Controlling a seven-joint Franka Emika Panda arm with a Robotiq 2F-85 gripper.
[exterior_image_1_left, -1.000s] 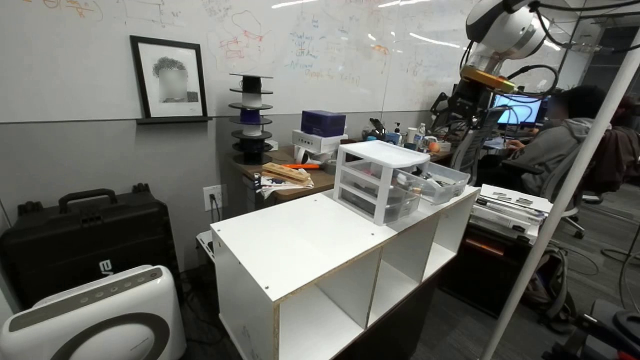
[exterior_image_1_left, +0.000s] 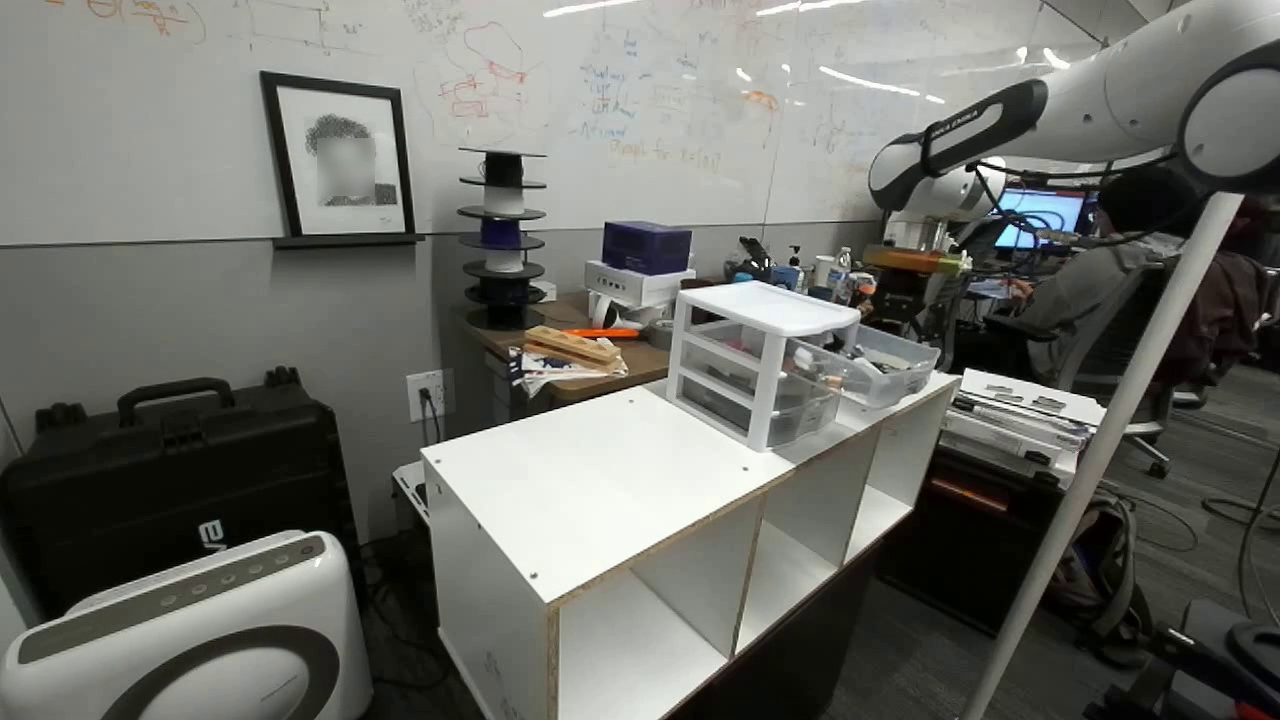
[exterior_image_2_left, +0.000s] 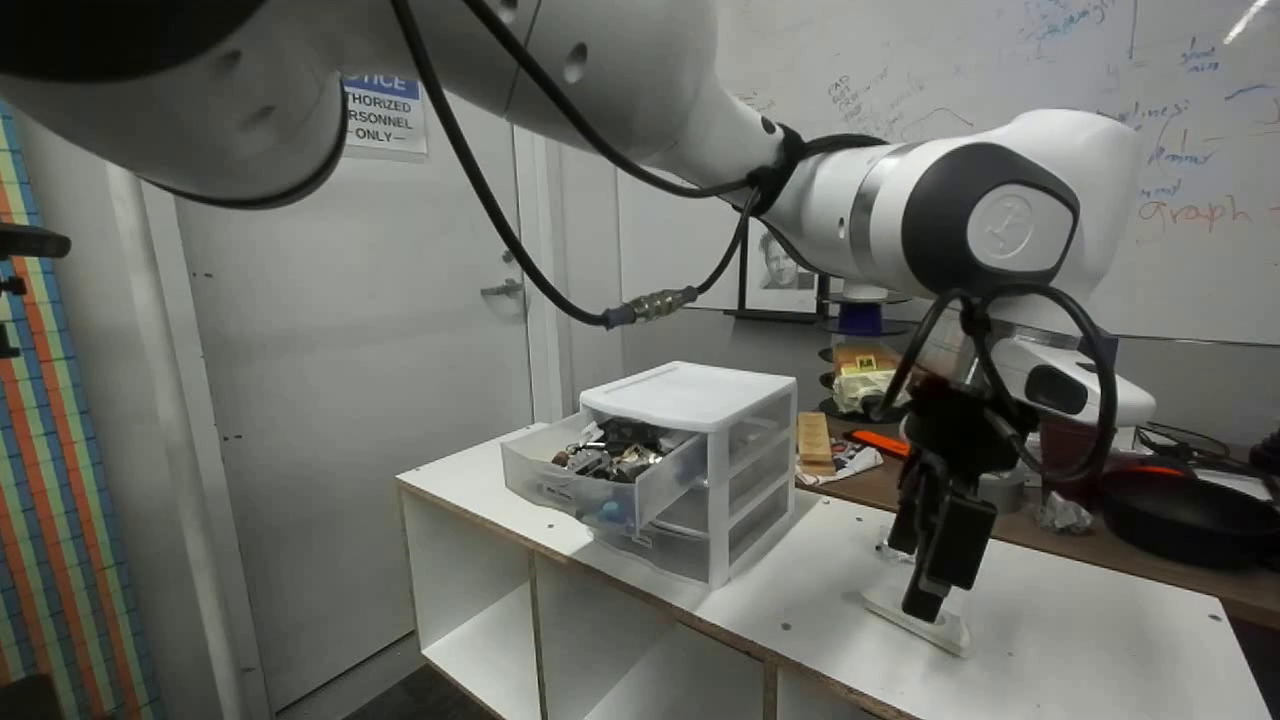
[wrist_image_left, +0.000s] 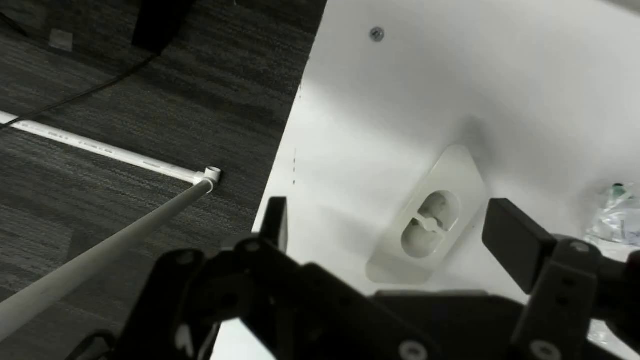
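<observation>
A pale, elongated piece (wrist_image_left: 396, 252) with two rounded recesses lies flat on the white shelf top (wrist_image_left: 360, 120) in the wrist view. My open gripper is above it, one finger (wrist_image_left: 516, 243) on either side of the view and nothing gripped. From exterior view 2, the gripper (exterior_image_2_left: 942, 600) points down, and the same pale piece (exterior_image_2_left: 948, 632) shows partly behind its fingertips. Whether they touch it cannot be told. Beyond the drawer unit in exterior view 1, the arm (exterior_image_1_left: 948, 138) hangs at the upper right; its fingertips are not clear there.
A clear drawer unit (exterior_image_2_left: 686, 396) stands on the shelf, its top drawer (exterior_image_2_left: 576, 480) pulled out and full of small parts. A crinkled clear packet (wrist_image_left: 618, 219) lies behind the piece. A desk with a black pan (exterior_image_2_left: 1188, 516) is behind. The shelf's right part is mostly bare.
In exterior view 1 the arm has swung in from the upper right, lower and further left, so more of its forearm now shows. The drawer unit stands as before.
</observation>
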